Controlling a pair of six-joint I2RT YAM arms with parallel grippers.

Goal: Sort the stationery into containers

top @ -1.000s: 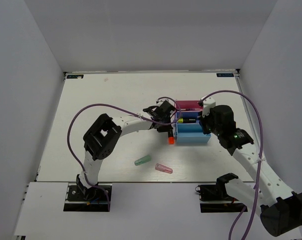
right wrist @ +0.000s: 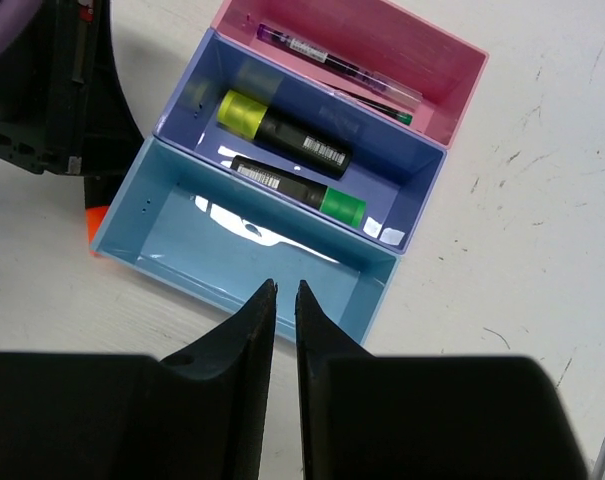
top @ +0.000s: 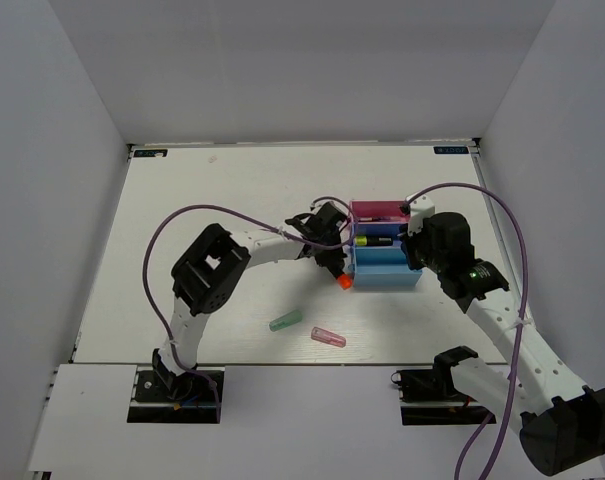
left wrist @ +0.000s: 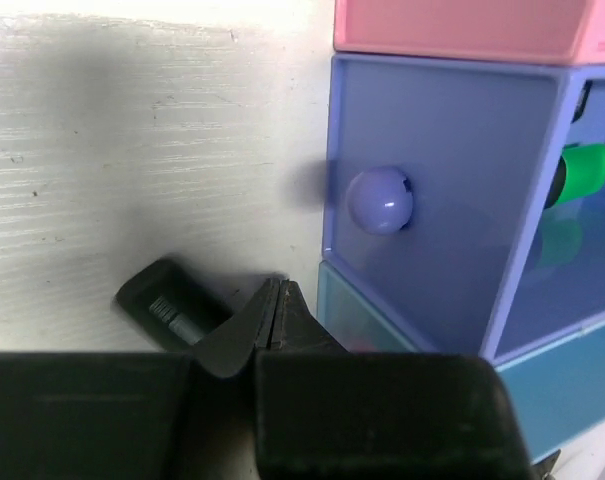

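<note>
My left gripper [top: 332, 258] is down at the left side of the bins, at a black marker with an orange cap [top: 344, 281]; in the left wrist view the black barrel [left wrist: 177, 305] shows beside the fingers, whose tips are together, and whether they grip it is hidden. My right gripper hovers over the blue bins with a narrow gap between its fingertips, nothing between. The pink bin [right wrist: 448, 90] holds pens, the dark blue bin [right wrist: 407, 190] two markers, and the light blue bin [right wrist: 232, 250] looks empty.
A green item [top: 285, 320] and a pink item [top: 328, 336] lie on the table in front of the bins. The left half of the table [top: 152, 260] is clear.
My left gripper has shifted slightly left and toward the front, and the orange-capped marker has turned from straight to slanted. The right arm is nearly still.
</note>
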